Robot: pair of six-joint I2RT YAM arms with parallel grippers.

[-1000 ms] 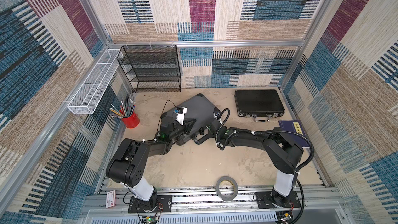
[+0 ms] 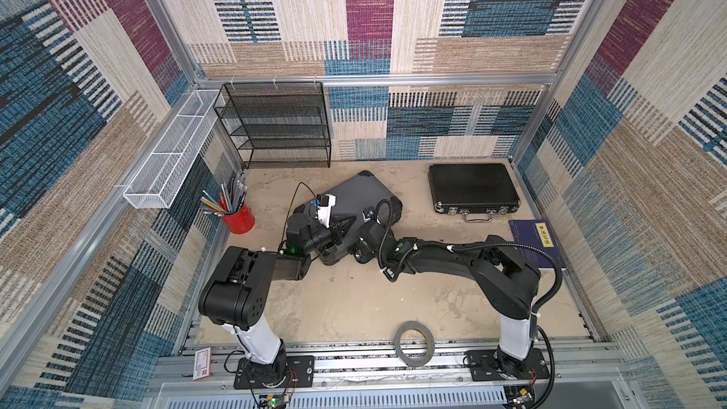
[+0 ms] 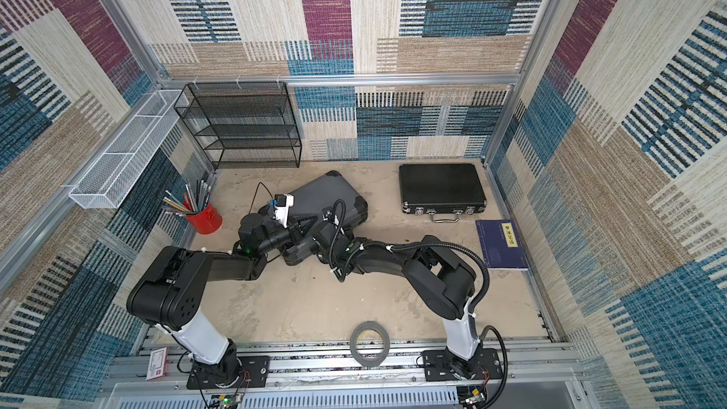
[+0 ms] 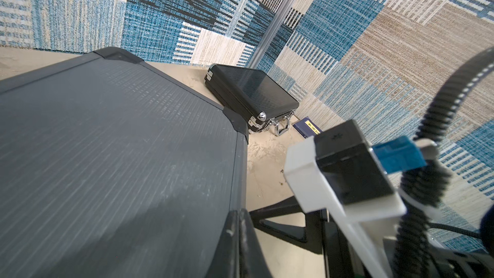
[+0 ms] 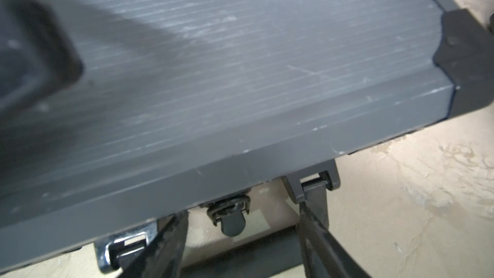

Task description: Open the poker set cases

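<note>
A ribbed grey case (image 2: pixel 359 189) lies closed at an angle, left of the table's centre. In the left wrist view my left gripper is shut, its fingertips together over the near edge of the lid, nothing showing between them. My right gripper is open at the case's front side. Its fingers stand either side of a small black catch (image 5: pixel 232 221) and part of the black handle (image 5: pixel 247 254), touching neither clearly. One silver latch (image 5: pixel 126 244) shows beside the left finger. The closed black case (image 2: pixel 473 188) stands at the back right.
A red pen cup (image 2: pixel 239 219) is left of my left arm. The black wire rack (image 2: pixel 278 125) stands behind. A blue book (image 2: pixel 534 242) lies at the right, a tape roll (image 2: pixel 414 344) at the front edge. Bare table lies in front of the grey case.
My right arm has moved left along the grey case's front, bringing its gripper closer to the left one. The left gripper has shifted slightly. The cases look unmoved.
</note>
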